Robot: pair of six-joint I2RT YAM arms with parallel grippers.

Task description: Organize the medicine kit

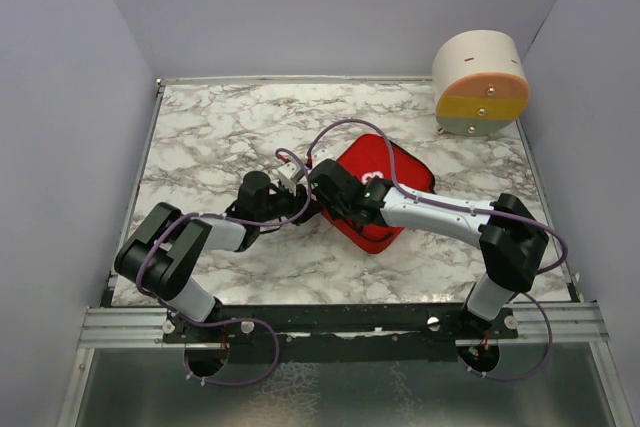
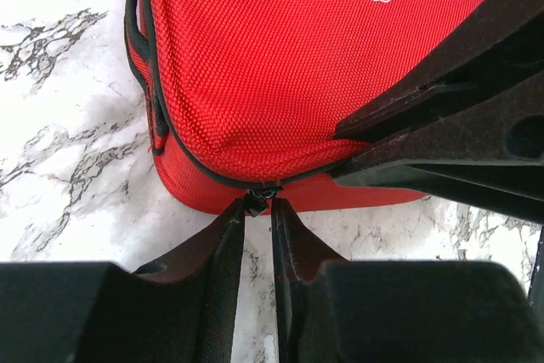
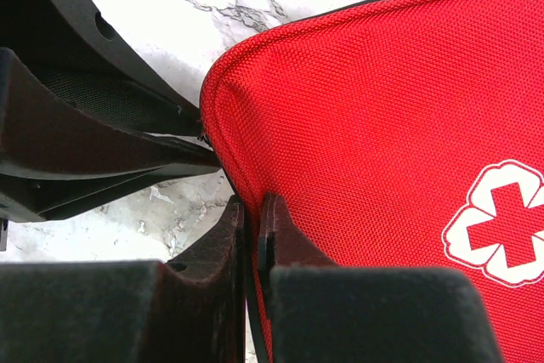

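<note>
A red fabric medicine kit (image 1: 410, 167) with dark trim and a white cross emblem lies in the middle of the table. My right gripper is shut on the kit's piped edge near its left corner. My left gripper is at the same corner, its two fingertips slightly apart at a small dark zipper pull (image 2: 259, 197); whether the pull is between them I cannot tell. In each wrist view the other gripper's dark fingers show close beside the kit's edge.
A rounded cabinet (image 1: 475, 67) with orange, yellow and green fronts stands at the back right. The marble table (image 1: 220, 117) is clear at the back left.
</note>
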